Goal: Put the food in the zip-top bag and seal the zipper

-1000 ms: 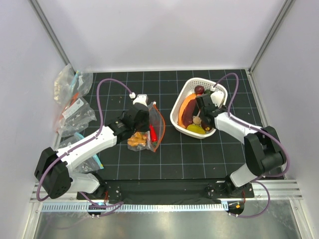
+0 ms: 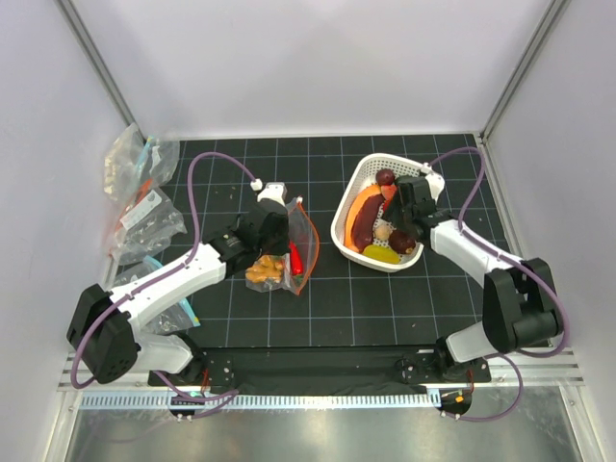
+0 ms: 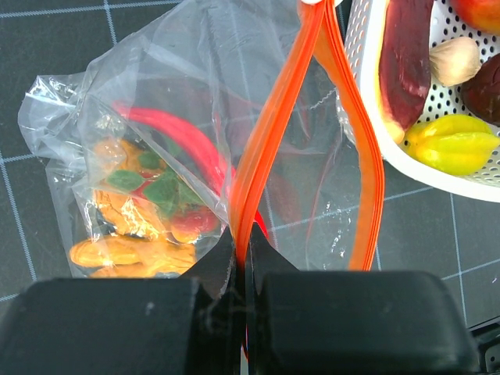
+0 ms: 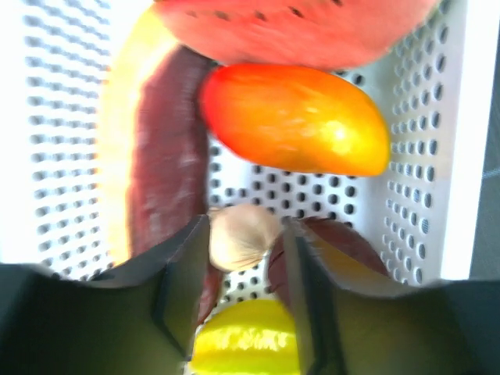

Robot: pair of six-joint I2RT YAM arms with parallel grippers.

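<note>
A clear zip bag (image 3: 187,55) with an orange zipper edge (image 3: 269,141) lies on the dark mat. Inside it are a red chili pepper (image 3: 183,137) and orange-yellow food pieces (image 3: 133,226) with green leaves. My left gripper is shut on the zipper edge, one side of the mouth gaping to the right. Over the white basket (image 2: 339,226), my right gripper has its fingers apart. A garlic bulb (image 4: 244,238) shows in the gap below them, with a dark round fruit (image 4: 336,242) beside the right finger.
The basket also holds an orange-red mango (image 4: 293,121), a watermelon slice (image 4: 289,31), a long purple item (image 4: 168,148) and a yellow starfruit (image 4: 246,344). Several clear bags (image 2: 149,226) lie at the far left. Bare mat (image 2: 356,318) shows at the front.
My right gripper has shifted right over the basket. The basket slid a little right. My left arm and the bag look unmoved.
</note>
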